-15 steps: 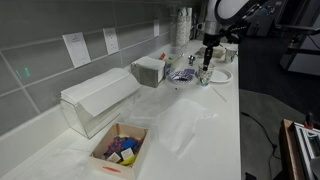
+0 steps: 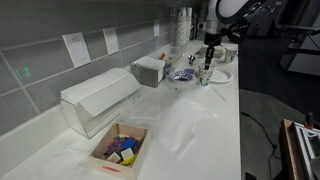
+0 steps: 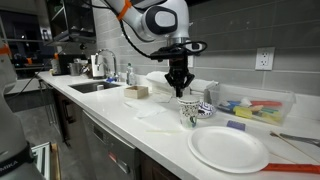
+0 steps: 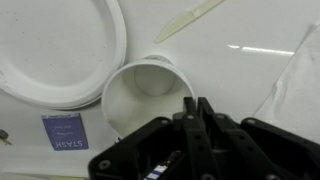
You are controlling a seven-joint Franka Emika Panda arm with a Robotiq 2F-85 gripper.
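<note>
A white paper cup (image 4: 150,95) stands upright and, seen from above in the wrist view, looks empty inside. My gripper is over the cup's right edge, its fingers shut together at the rim. Whether the thin rim is between the fingertips cannot be made out. From the side, in exterior view 2, the patterned cup (image 3: 188,113) is on the counter with the gripper (image 3: 180,93) just above it. Exterior view 1 has the gripper (image 2: 206,67) at the far end, over the small cup (image 2: 205,77).
White plates (image 4: 55,50) lie beside the cup, with a blue packet (image 4: 65,131) and a pale knife (image 4: 190,19) close by. A patterned bowl (image 2: 181,76) is near the wall. Toward the counter's near end are a crumpled sheet (image 2: 180,125) and a box of packets (image 2: 119,150).
</note>
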